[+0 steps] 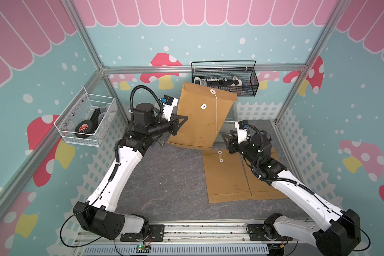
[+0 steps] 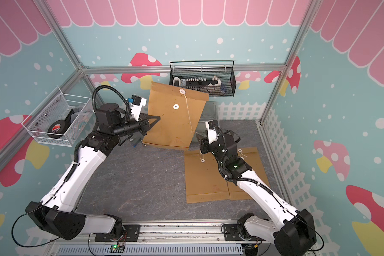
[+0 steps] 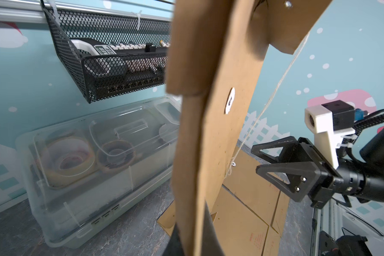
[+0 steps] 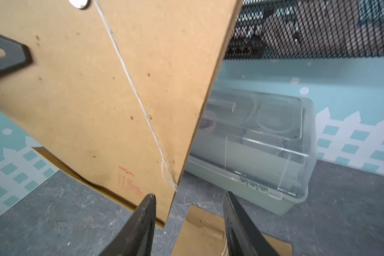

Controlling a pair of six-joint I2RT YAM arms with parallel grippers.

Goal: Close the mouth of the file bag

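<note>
An upright kraft file bag (image 1: 196, 119) hangs from my left gripper (image 1: 181, 121), which is shut on its left edge. The bag's face shows two button discs (image 1: 204, 106) and a white string (image 1: 216, 115) dangling from the upper disc; its top flap bends at the top. My right gripper is below and right of the bag, near the string's lower end, its fingers apart with nothing between them.
Two more file bags (image 1: 226, 183) lie flat at the right of the table. A clear plastic box (image 4: 260, 128) stands at the back, under a black mesh basket (image 1: 226, 81). The table's left part is clear but for some small things at the back, behind my left gripper.
</note>
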